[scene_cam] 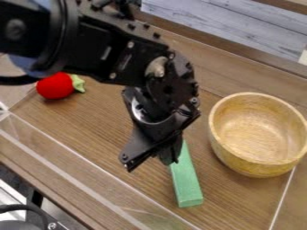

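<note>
My black gripper (153, 154) hangs over the middle of the wooden table, its fingers low beside the upper end of a green rectangular block (186, 182). The gripper is shut, with nothing visible between its fingers. The block lies lengthwise toward the front, its upper end partly hidden behind the gripper.
A yellow wooden bowl (256, 135) stands to the right of the block. A red round object (56, 86) with a green piece lies at the left. Bare table (84, 157) spans the front left, with a dark gap and cables at the bottom left corner.
</note>
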